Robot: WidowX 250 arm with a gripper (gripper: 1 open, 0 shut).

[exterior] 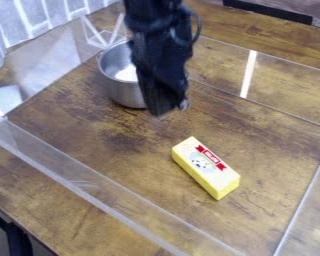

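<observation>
My black gripper (167,95) hangs blurred over the upper middle of the wooden table, just in front of and right of a metal pot (123,75) with something white inside. Whether its fingers are open or shut is too blurred to tell. A yellow box with a red and white label (208,172) lies on the table at the lower right, apart from the gripper.
Clear plastic edges or panels (69,170) run along the front left and the right side of the wooden surface. The middle and left of the table are bare.
</observation>
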